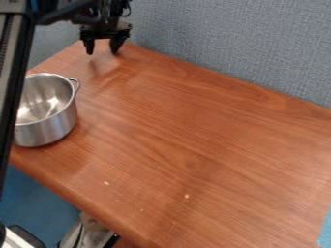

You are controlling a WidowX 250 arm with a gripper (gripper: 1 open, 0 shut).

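Observation:
My black gripper (103,47) is at the back left corner of the wooden table, with its two fingers pointing down and apart, open, nothing visible between them. A steel pot (45,126) with a side handle stands at the table's left edge, in front of the gripper and empty as far as its inside shows.
The wooden table (207,145) is bare across its middle and right. A grey padded wall (233,48) rises behind it. Blue floor shows past the front left edge, with some equipment at the bottom left.

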